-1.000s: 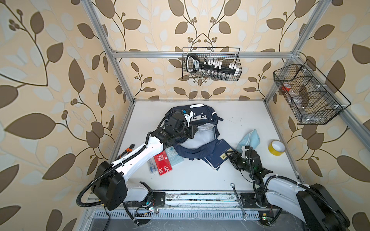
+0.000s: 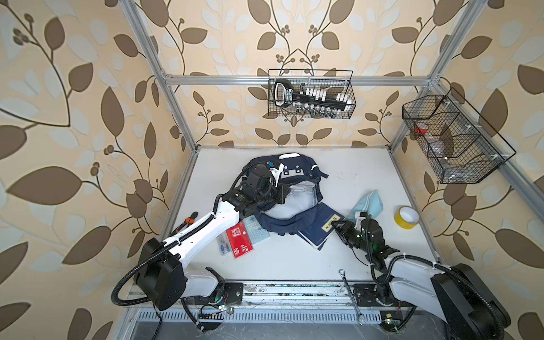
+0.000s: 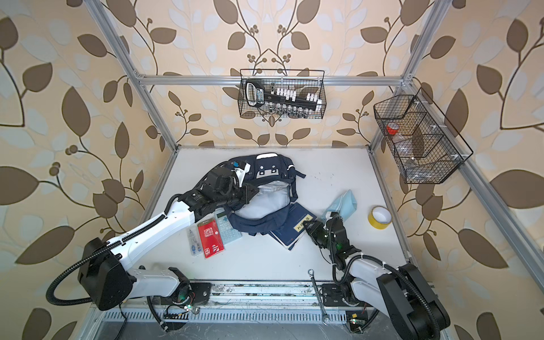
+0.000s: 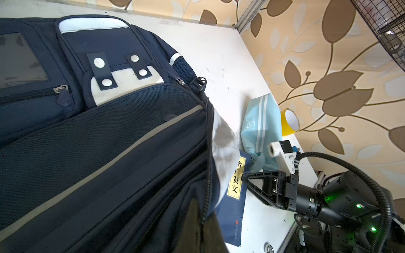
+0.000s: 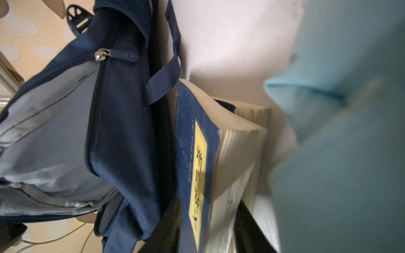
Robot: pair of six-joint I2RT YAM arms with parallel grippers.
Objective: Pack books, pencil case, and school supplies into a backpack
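Observation:
The dark blue backpack (image 2: 306,221) lies on the table with its main opening apart and a grey lining (image 3: 266,199) showing. My left gripper is shut on the zipped edge of the backpack's fabric. At the backpack's right lie dark blue books (image 2: 317,226), one on another; the upper book (image 5: 189,126) has a yellow label. My right gripper stands part open, one finger on each side of that book's near end; contact cannot be told. A light blue pencil case (image 4: 261,124) sits right beside it.
At the left lie a red booklet (image 2: 239,239), a pale blue item (image 2: 256,229) and a clear packet (image 2: 224,244). A yellow tape roll (image 2: 406,217) stands at the right, a wrench (image 2: 348,289) at the front edge. The table's back right is clear.
My right gripper has shifted very slightly at the book's end, and its forearm sits a little differently. The left arm and the backpack show no movement.

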